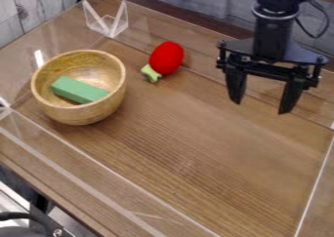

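Observation:
My black gripper (269, 81) hangs at the upper right over the wooden surface, its fingers spread apart with nothing visible between them. To its left lie a red oval object (166, 58) and a small light green piece (150, 74) just below it. A wooden bowl (107, 104) at the left holds a green block (80, 93).
A clear V-shaped plastic piece (104, 21) stands at the back left. The middle and front of the wooden table (196, 173) are clear. Walls or raised edges border the back and left.

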